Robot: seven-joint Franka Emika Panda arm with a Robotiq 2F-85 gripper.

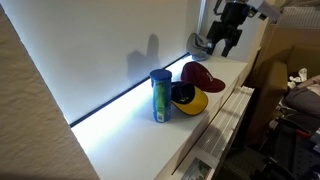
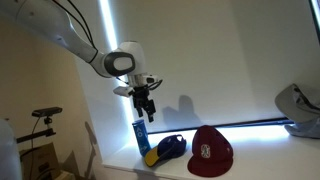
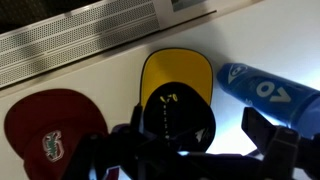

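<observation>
My gripper hangs open above the dark cap with the yellow brim (image 3: 175,70), with nothing between its fingers. In the wrist view that cap lies between and beneath the fingers, its lower part covered by them. A maroon cap (image 3: 60,130) with a white emblem lies beside it on the left. To the right a blue canister (image 3: 270,92) shows; it stands upright in exterior view 1. A grey cap (image 1: 199,46) sits at the far end of the white shelf. In exterior view 2 the gripper (image 2: 145,108) is above the canister and dark cap.
All the items stand on a white shelf top (image 1: 135,145) against a white wall. A vent-like slatted strip (image 3: 80,35) runs along its edge. Free shelf lies at the near end. A brown box or chair (image 1: 300,60) is at the right.
</observation>
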